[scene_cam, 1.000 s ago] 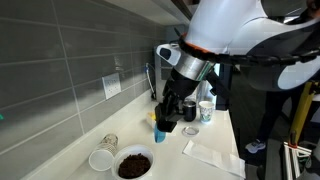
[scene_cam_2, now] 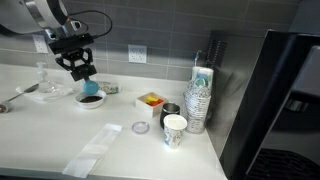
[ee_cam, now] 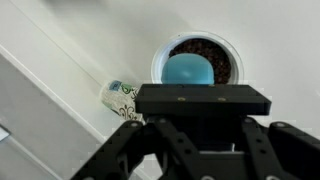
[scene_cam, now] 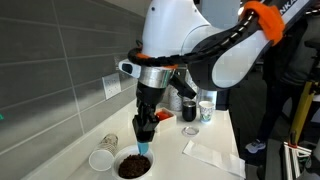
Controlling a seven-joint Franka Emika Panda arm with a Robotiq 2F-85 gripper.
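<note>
In the wrist view my gripper is shut on a light-blue cup-like object (ee_cam: 187, 68), gripped close to its edge. Beneath it stands a white bowl (ee_cam: 237, 66) filled with dark brown, bean-like pieces (ee_cam: 204, 46). Seen from exterior view 1, the gripper (scene_cam: 145, 128) points down and the blue object (scene_cam: 143, 148) overlaps the back right rim of the bowl (scene_cam: 147, 171). Exterior view 2 shows the blue object (scene_cam_2: 91, 85) just over the bowl too. Whether it touches the contents cannot be told.
A patterned cup (scene_cam: 104, 154) lies on its side left of the bowl, near the wall. A white sheet (scene_cam: 214, 159) lies flat on the counter. Further along stand a small box (scene_cam_2: 151, 104), a dark canister (scene_cam_2: 170, 113) and a white patterned cup (scene_cam_2: 174, 130).
My gripper has carried the blue object leftward in exterior view 1, from clear counter right of the bowl to over the bowl's rim. The bowl and the lying cup stayed put.
</note>
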